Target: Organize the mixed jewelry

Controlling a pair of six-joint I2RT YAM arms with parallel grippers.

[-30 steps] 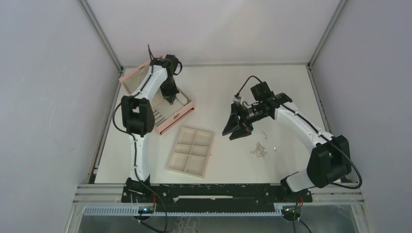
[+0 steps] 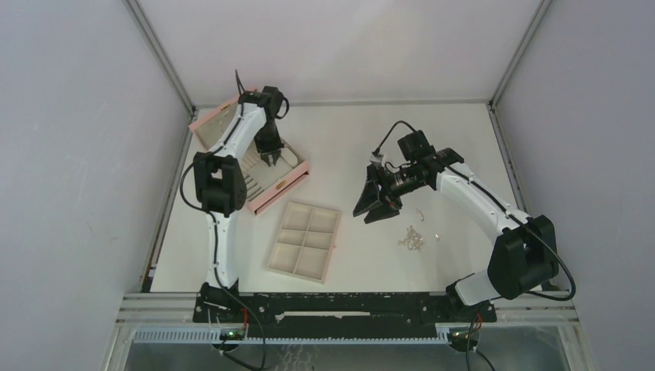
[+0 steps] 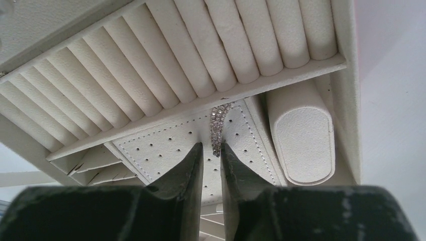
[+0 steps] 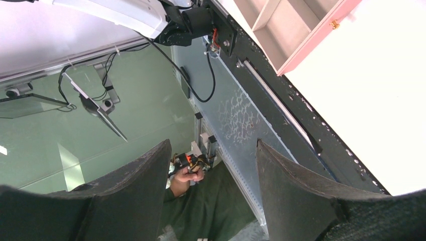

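A sparkling rhinestone piece (image 3: 217, 123) lies against the dotted cream panel (image 3: 166, 145) inside the pink jewelry box (image 2: 279, 193). Its narrow lower end is between the fingertips of my left gripper, which are slightly parted, with a gap showing on both sides of it. Cream ring rolls (image 3: 145, 65) run along one side of the panel. My right gripper is open and empty, held above the middle right of the table. Below it in the top view is a small pile of jewelry (image 2: 412, 239).
A pink tray with empty compartments (image 2: 312, 239) is at the front middle of the table. A padded cream cushion (image 3: 304, 140) sits beside the panel. Small loose pieces (image 2: 421, 215) lie near the pile. The table's back middle is clear.
The fingers of my left gripper have parted slightly, while the arm stays in place over the box. The right arm and the tray have not moved.
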